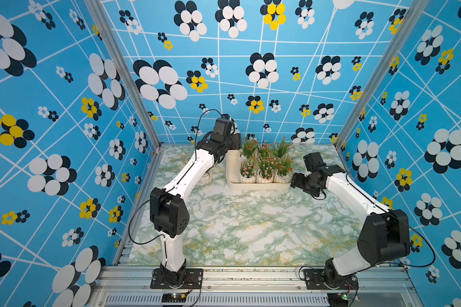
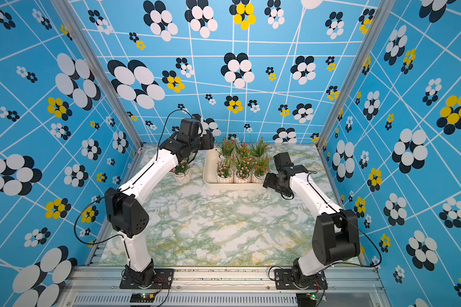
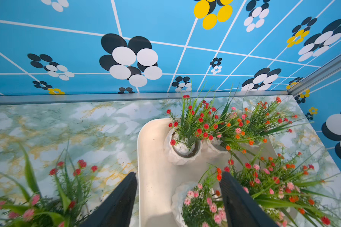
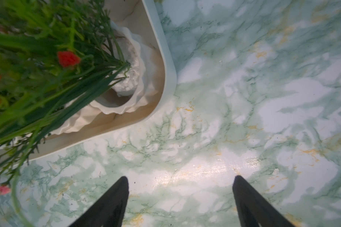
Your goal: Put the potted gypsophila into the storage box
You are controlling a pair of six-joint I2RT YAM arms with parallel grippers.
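A cream storage box [image 1: 232, 179] stands at the back middle of the table, with several potted flowers in white pots inside. Outside it, to its left, a single potted plant [image 2: 182, 177] stands upright; the left arm partly covers it in the top left view, and its red blooms [image 3: 77, 172] show low at the left in the left wrist view. My left gripper hangs above the box's left part, fingers apart, holding nothing. At the box's front right corner, my right gripper is open over bare tabletop.
In the left wrist view, bare box floor [image 3: 155, 177] shows along the left side, beside the pots. The front of the marbled table [image 1: 250, 225] is clear. A patterned back wall [image 1: 215, 92] rises close behind the box.
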